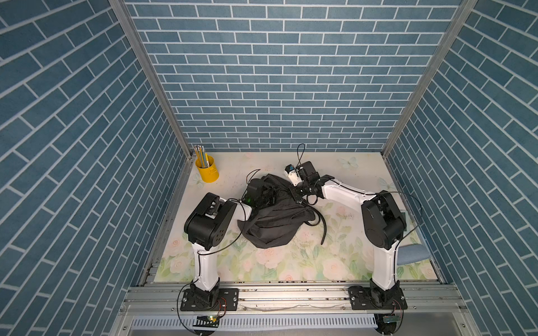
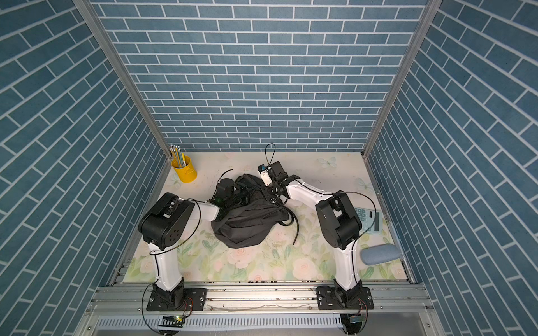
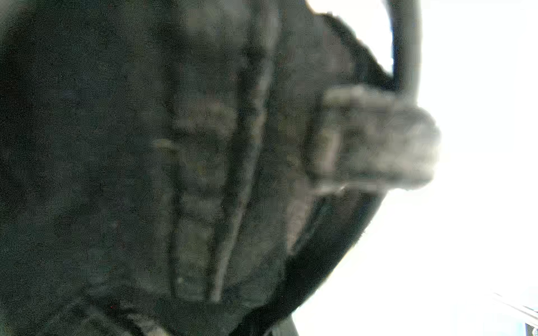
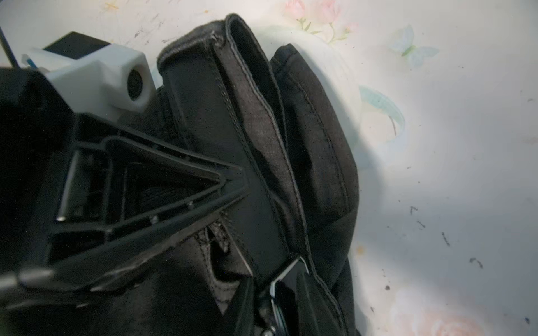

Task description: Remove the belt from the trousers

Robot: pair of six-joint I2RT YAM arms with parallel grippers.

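Note:
Dark grey trousers (image 1: 274, 224) lie crumpled on the table. The black belt's free end (image 1: 323, 229) curls out to their right. In the right wrist view, a smooth dark band (image 4: 257, 224), seemingly the belt, runs along the waistband (image 4: 274, 140) toward a silver-edged buckle (image 4: 302, 262). My right gripper has its fingers apart around the buckle area; whether they touch it is unclear. My left gripper is shut with its tip against the band, nothing clearly showing between its fingers. Up close, the left wrist view shows a blurred belt loop (image 3: 381, 140) around the belt (image 3: 336, 240).
A yellow cup (image 1: 208, 170) of pencils stands back left. At the right edge lie a calculator (image 2: 367, 219) and a blue-grey case (image 2: 381, 254). The front of the table is free; both arms meet closely over the trousers.

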